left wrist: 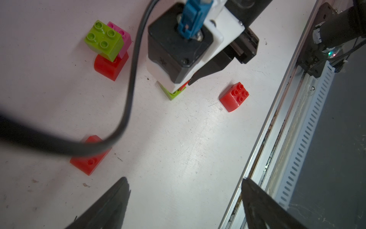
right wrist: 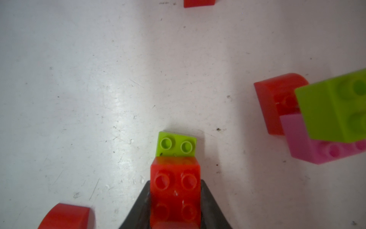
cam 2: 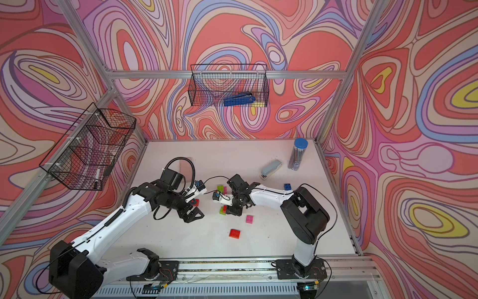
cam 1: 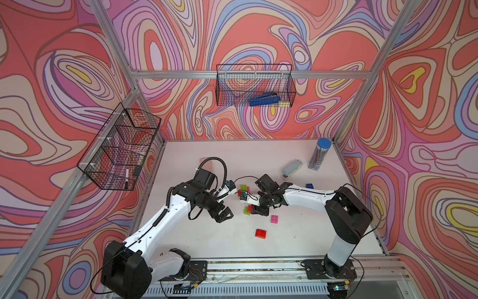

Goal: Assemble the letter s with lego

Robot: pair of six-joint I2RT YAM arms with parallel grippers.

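Note:
My right gripper is shut on a red brick [right wrist: 175,179]. Beneath and ahead of that brick a green brick [right wrist: 176,143] shows two studs on the table; whether the two touch, I cannot tell. A stack [left wrist: 104,40] of a green brick over a pink one and a red rounded brick stands behind my right gripper. My left gripper is open, with bare table below its fingers [left wrist: 114,202]. A loose red brick [left wrist: 91,154] lies near it, partly behind a cable. Another red brick [cam 1: 261,233] lies near the front edge, and a pink brick [cam 1: 274,219] beside the right gripper.
A blue brick [cam 2: 287,186] lies to the right, beyond the right arm. At the back right stand a grey object [cam 1: 291,168] and a clear blue-lidded jar [cam 1: 319,154]. Front centre of the table is mostly clear.

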